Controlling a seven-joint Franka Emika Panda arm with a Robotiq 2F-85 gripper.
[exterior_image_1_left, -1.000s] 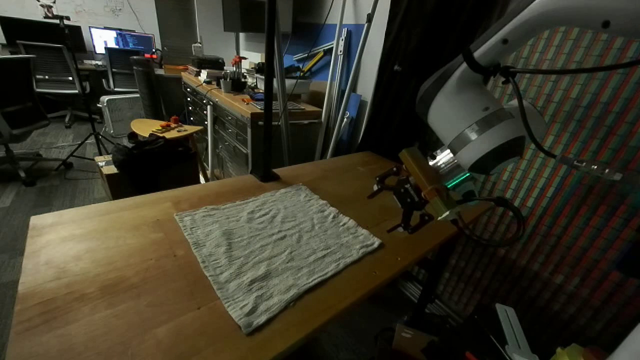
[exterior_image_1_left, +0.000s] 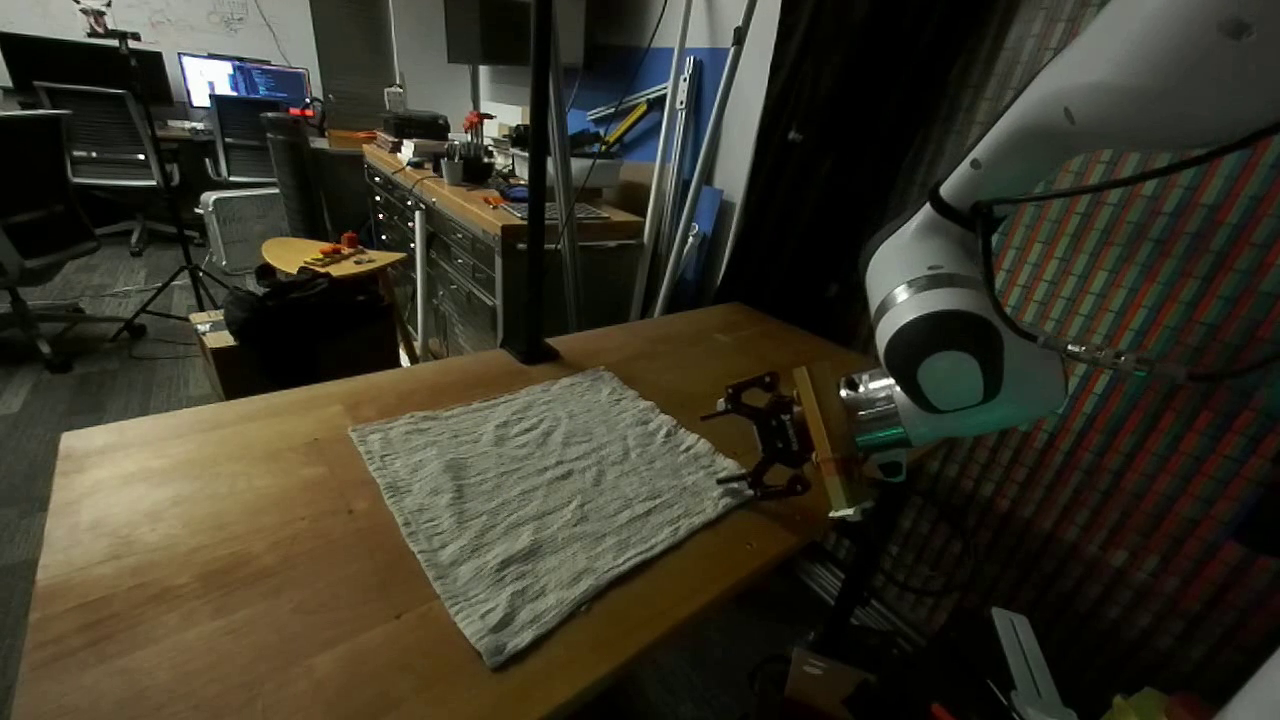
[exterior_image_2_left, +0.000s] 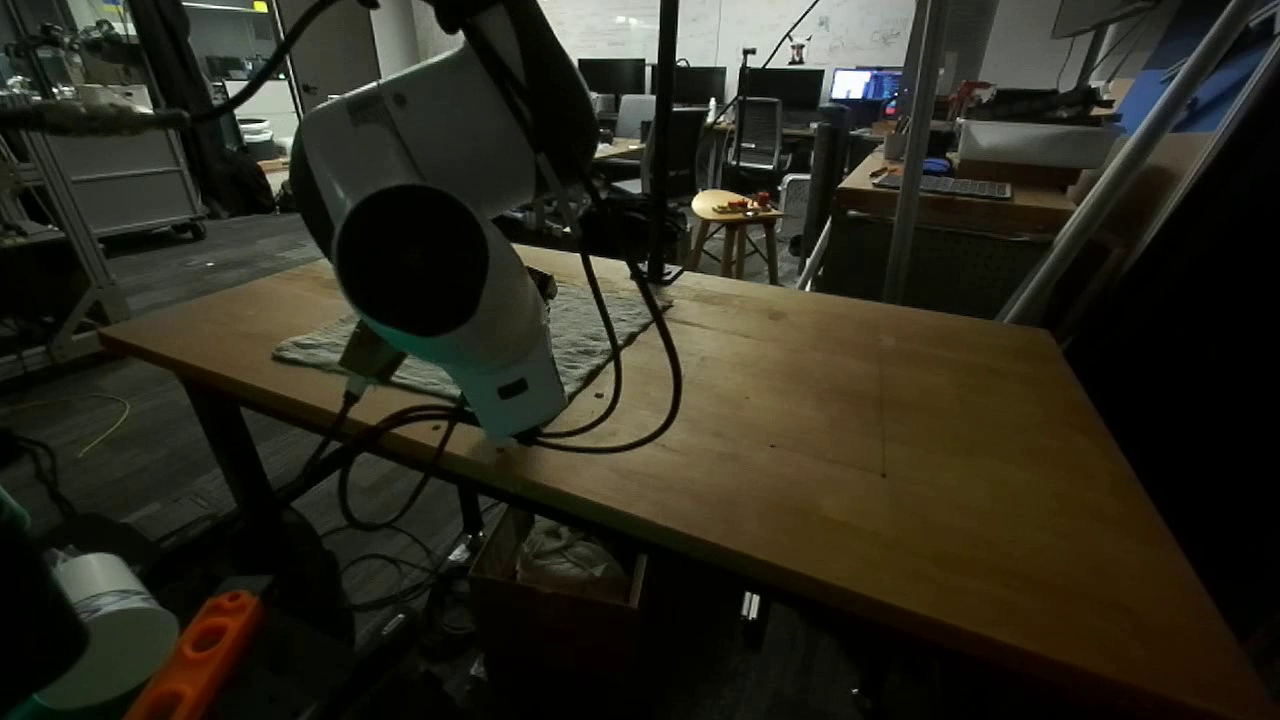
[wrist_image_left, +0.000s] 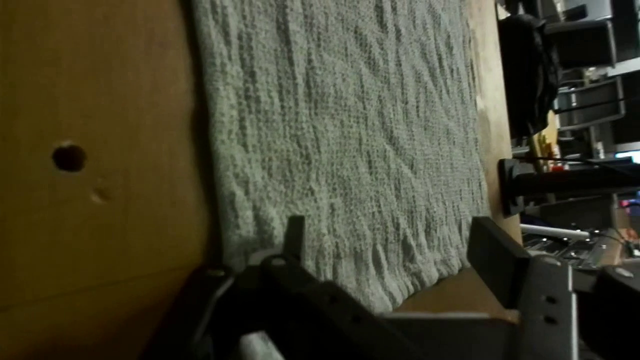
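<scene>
A pale grey-green woven cloth (exterior_image_1_left: 546, 498) lies spread almost flat on the wooden table, with small wrinkles across it. My gripper (exterior_image_1_left: 716, 446) is low at the cloth's right-hand edge, one finger close to its near right corner. In the wrist view the cloth (wrist_image_left: 348, 132) runs beneath and beyond the gripper, whose fingers stand well apart with no cloth pinched between them. Whether the left finger (wrist_image_left: 294, 237) touches the cloth cannot be told. From the second exterior view, the arm hides the gripper and much of the cloth (exterior_image_2_left: 588, 330).
Bare tabletop (exterior_image_1_left: 204, 552) lies left of the cloth, and a wide clear stretch (exterior_image_2_left: 864, 420) shows in the second exterior view. A black post (exterior_image_1_left: 531, 240) rises at the table's back edge. Cables (exterior_image_2_left: 618, 420) hang from the arm.
My gripper has come down and to the left, from above the bare table to the cloth's right edge, and the wrist has levelled out. The cloth looks unmoved.
</scene>
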